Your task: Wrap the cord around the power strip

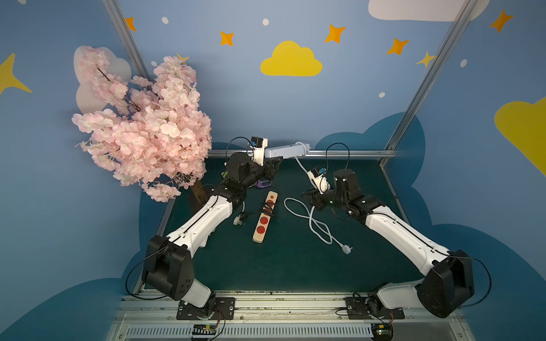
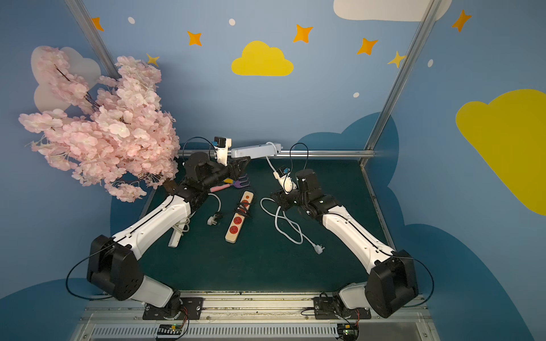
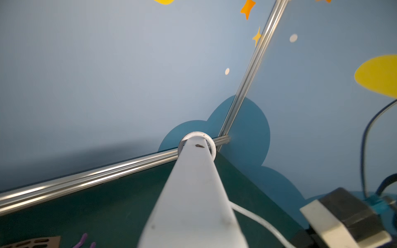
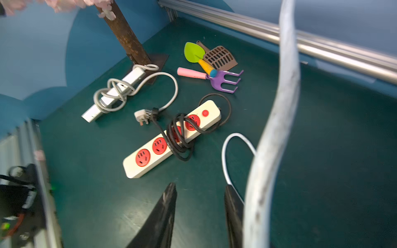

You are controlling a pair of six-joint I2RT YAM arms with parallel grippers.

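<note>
My left gripper (image 1: 274,162) is shut on one end of the long white power strip (image 1: 282,151), held up off the table near the back rail. In the left wrist view the strip (image 3: 196,194) stretches away from the camera, its far end ringed by a turn of white cord (image 3: 197,133). From the strip the cord (image 1: 302,166) slants down to my right gripper (image 1: 311,197), then lies in a loose loop on the table. In the right wrist view the fingers (image 4: 162,215) show a gap, and a near stretch of cord (image 4: 268,153) crosses beside them; its grip is unclear.
A cream power strip with red sockets (image 4: 142,157) and black cord lies mid-table. Another white strip (image 4: 134,77) with its own cord lies left by the blossom tree (image 4: 124,33). A purple fork (image 4: 223,82) and green trowel (image 4: 193,52) lie behind. The table's front is clear.
</note>
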